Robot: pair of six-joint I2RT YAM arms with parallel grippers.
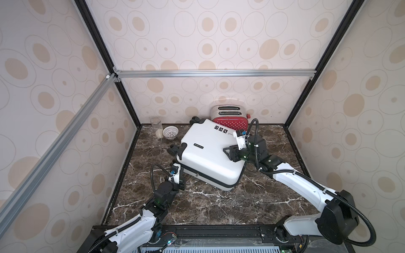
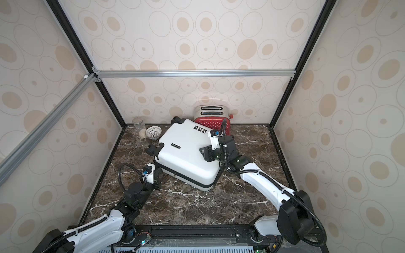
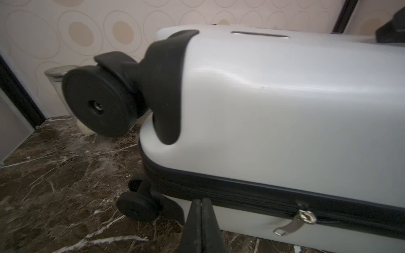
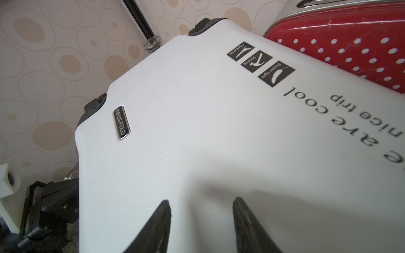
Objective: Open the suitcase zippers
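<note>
The white suitcase (image 1: 206,147) lies flat in the middle of the counter, with a black zipper band (image 3: 261,196) around its side. A metal zipper pull (image 3: 297,221) hangs from the band in the left wrist view, to the right of my left gripper. That gripper is shut, its fingertips together with nothing between them, in front of the band near the wheeled corner. Over the suitcase top, my right gripper stands open, with only the white shell visible between its fingers.
Black wheels (image 3: 101,101) jut out at the suitcase's left end. A red toaster (image 1: 230,118) stands behind it; a white basket (image 1: 170,132) and a clear glass (image 1: 156,126) are at the back left. The front counter (image 1: 219,208) is clear.
</note>
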